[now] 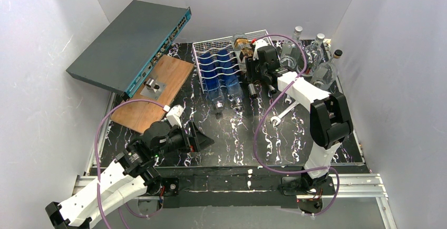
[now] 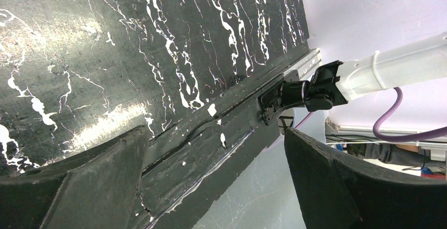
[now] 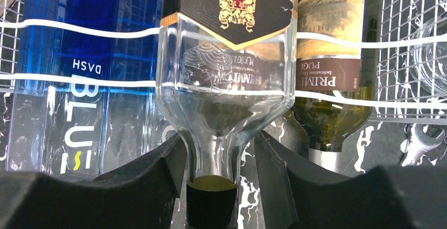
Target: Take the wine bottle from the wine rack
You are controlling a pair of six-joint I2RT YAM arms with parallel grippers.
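Note:
The white wire rack holds blue bottles on the left, a clear bottle with a black-and-gold label and a dark wine bottle with a tan label to its right. My right gripper is over the rack; in the right wrist view its fingers stand apart on either side of the clear bottle's neck, and whether they touch it I cannot tell. My left gripper stands open over the bare front left of the counter, nothing between its fingers.
Upright clear bottles crowd the back right beside wrenches. A dark metal box and a wooden board take the left side. The front middle of the marble counter is clear.

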